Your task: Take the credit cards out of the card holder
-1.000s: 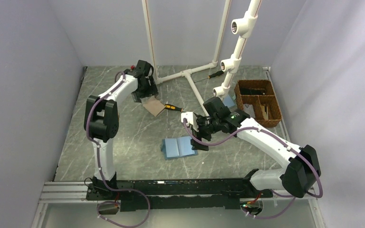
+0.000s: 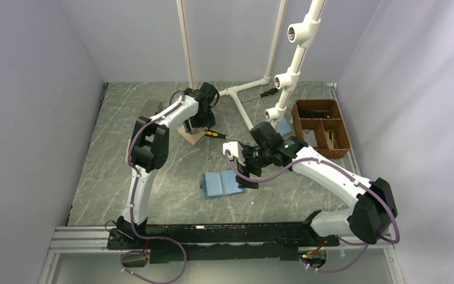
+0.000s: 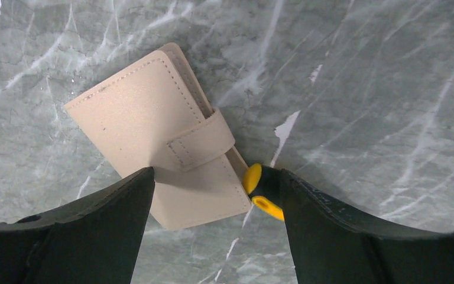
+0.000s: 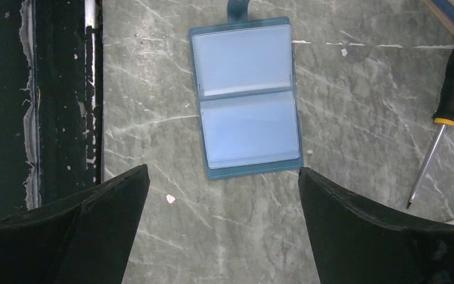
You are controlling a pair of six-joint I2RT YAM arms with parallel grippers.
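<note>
A beige card holder point(image 3: 130, 112) with a strap lies closed on the marble table. My left gripper hangs over it, fingers apart with nothing held; a black and yellow screwdriver handle point(image 3: 263, 201) lies by the holder's corner. A blue card holder point(image 4: 245, 130) lies opened flat at the front middle, seen also in the top view point(image 2: 213, 184). My right gripper is over it, open and empty. Whether cards are inside either holder cannot be told.
A brown compartment box point(image 2: 337, 148) sits at the back right. A second screwdriver point(image 2: 267, 93) lies at the back among white pipes point(image 2: 242, 112). The table's left and front are mostly clear.
My left arm has moved right and slightly forward, bringing its gripper over the beige card holder. The right arm is nearly still.
</note>
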